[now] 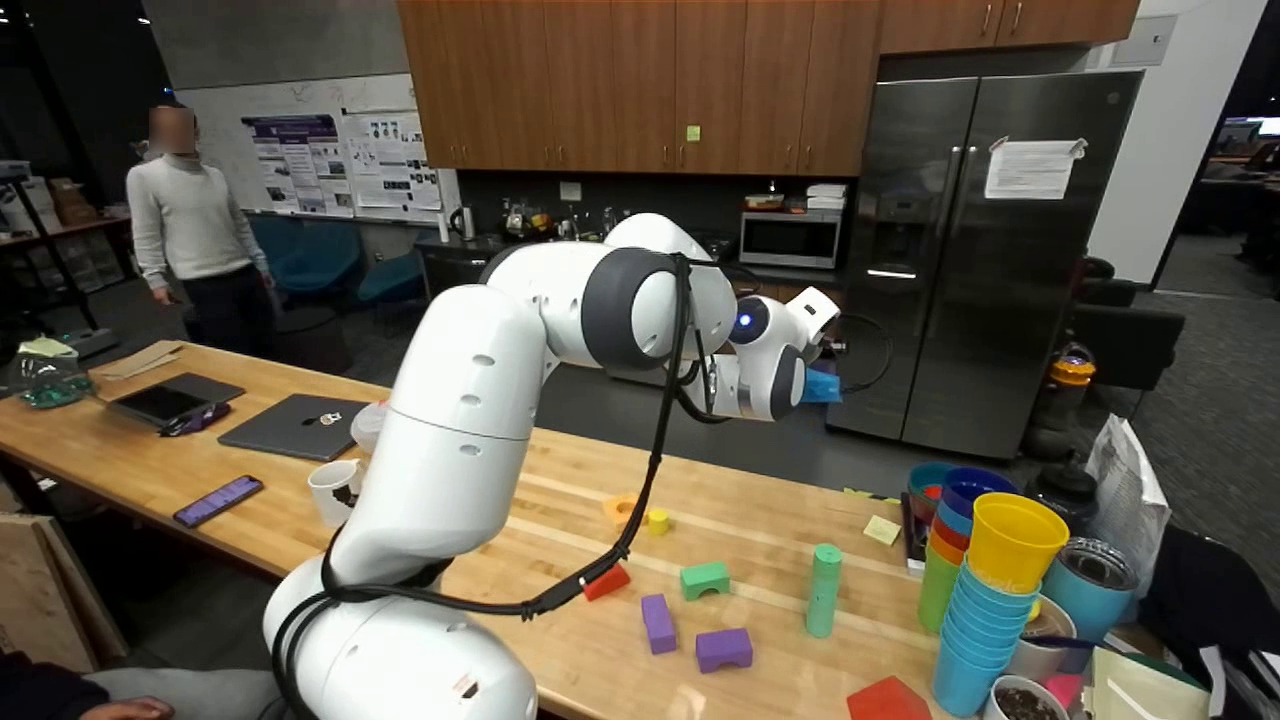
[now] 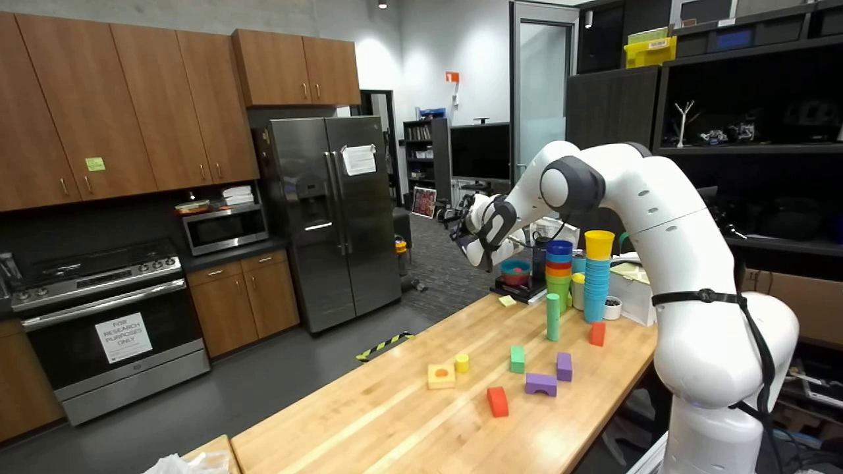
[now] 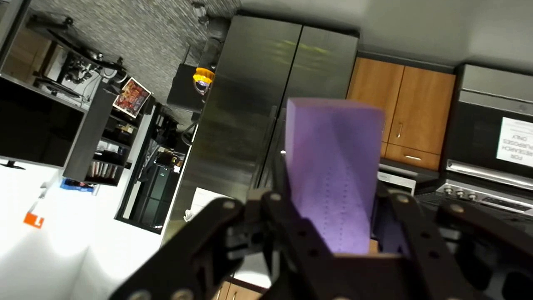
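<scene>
Between the dark fingers of my gripper a purple block (image 3: 333, 145) is gripped, its long face toward the wrist camera. The arm reaches out high, and the hand hangs above and beyond the far edge of the table (image 1: 564, 474), well clear of the blocks on it. From the first exterior view the held block is hard to make out behind the wrist. On the table lie two purple blocks (image 1: 723, 649), a green arch (image 1: 704, 581), a red block (image 1: 607, 581), a yellow cylinder (image 1: 657, 522) and a standing green cylinder (image 1: 823, 592).
Stacked cups (image 2: 598, 288) and bowls crowd the table's end. A second red piece (image 1: 888, 700) lies near them. Laptops (image 1: 296, 426), a phone (image 1: 218, 502) and a mug (image 1: 335, 490) sit toward the other end. A person (image 1: 192, 216) stands in the background. Mid-table has bare wood.
</scene>
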